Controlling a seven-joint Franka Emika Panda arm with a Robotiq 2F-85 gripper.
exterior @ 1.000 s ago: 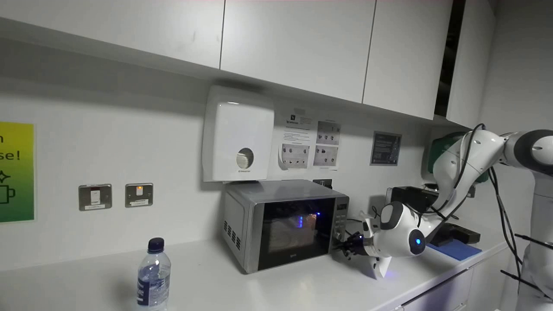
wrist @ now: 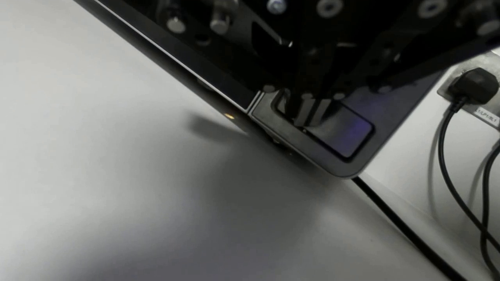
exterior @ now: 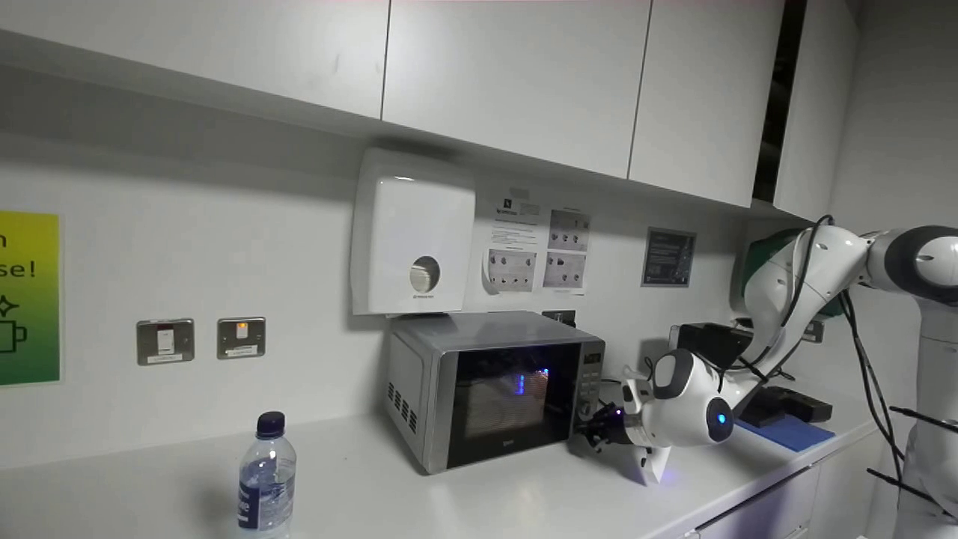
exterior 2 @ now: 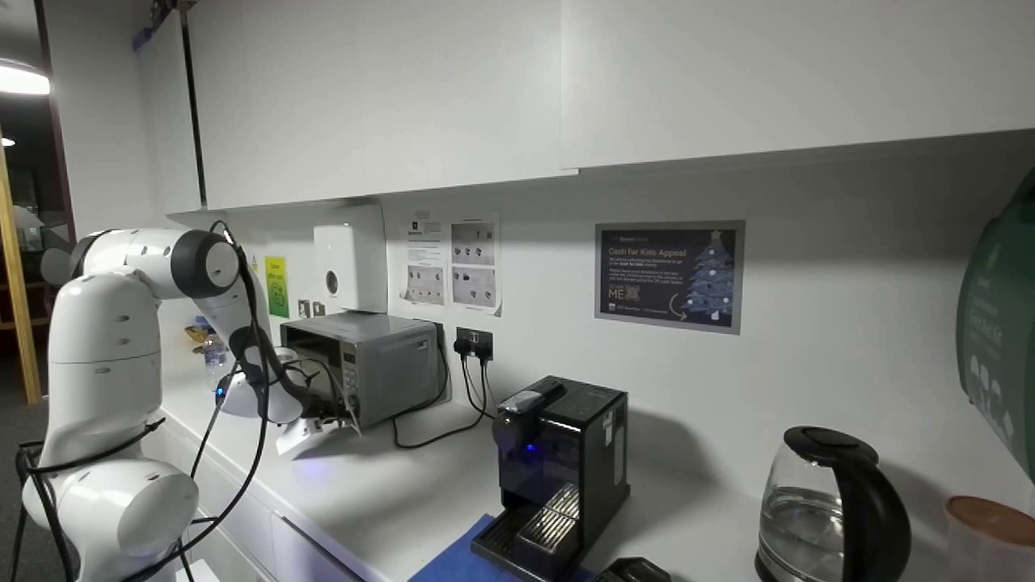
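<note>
A silver microwave (exterior: 503, 386) with a dark glass front stands against the wall, its door shut. Down at the lower corner of its control panel is my gripper (exterior: 585, 433), fingers shut and nothing visible between them. In the wrist view the closed fingertips of the gripper overlap the wide door button (wrist: 349, 136) at the panel's bottom; whether they press or only hover over it, I cannot tell. The exterior view 2 shows the microwave (exterior 2: 388, 359) from its right side, with the gripper (exterior 2: 340, 406) in front of the panel.
A water bottle (exterior: 266, 480) stands on the counter to the microwave's left. On the other side are a black coffee machine (exterior 2: 568, 456), a blue mat (exterior 2: 451, 558) and a glass kettle (exterior 2: 805, 514). Power cables (exterior 2: 437, 441) trail behind. Counter space before the microwave is clear.
My gripper and hand have shifted slightly left, closer to the microwave's front. The microwave and the bottle have stayed put.
</note>
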